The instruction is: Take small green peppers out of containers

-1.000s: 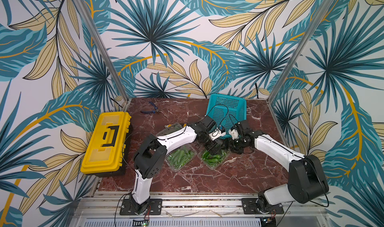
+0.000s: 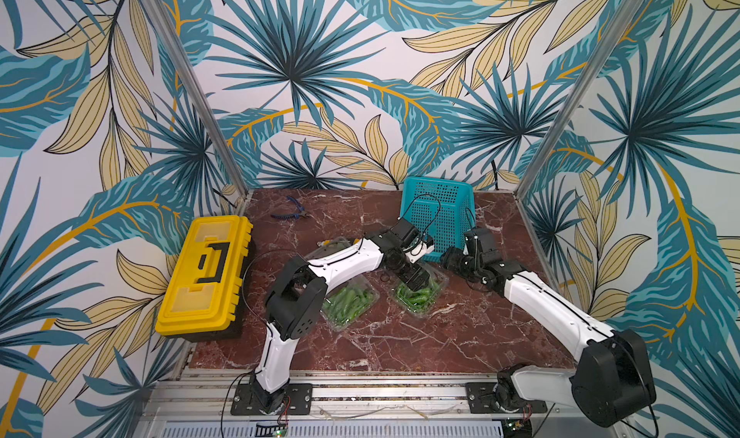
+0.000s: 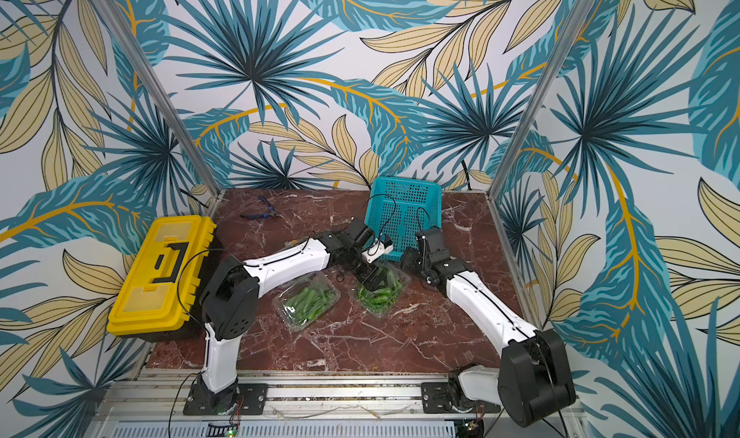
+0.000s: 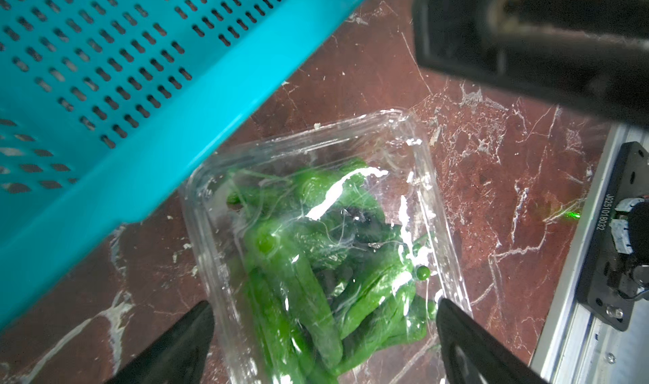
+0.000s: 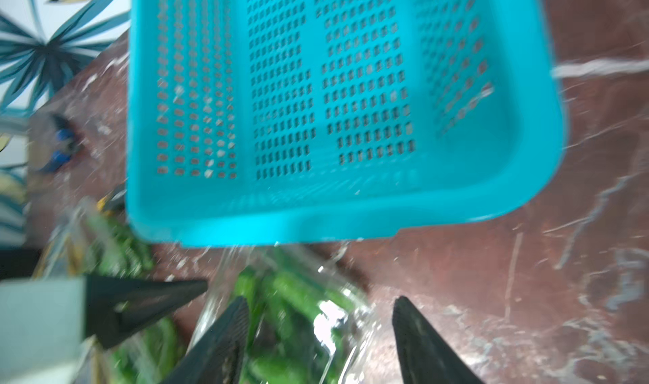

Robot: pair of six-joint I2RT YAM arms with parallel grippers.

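A clear container of green peppers (image 4: 304, 276) stands just in front of the teal basket (image 5: 473, 154). My left gripper hangs over this container, open, with its fingers on either side of the peppers in the left wrist view and nothing held. My right gripper is to the right of it, open, pointing toward the basket and the same container, holding nothing; its view is blurred. A second pepper container (image 2: 347, 307) lies to the left. The basket looks empty in the right wrist view.
A yellow toolbox (image 2: 202, 276) lines the left edge of the marble table. Blue-handled pliers (image 2: 289, 213) lie at the back left, and a partly hidden packet lies behind my left arm. The front right of the table is bare.
My right arm has shifted, its elbow now farther right and lower in the top left view. The left gripper moved slightly back since one second ago. The basket has shifted slightly.
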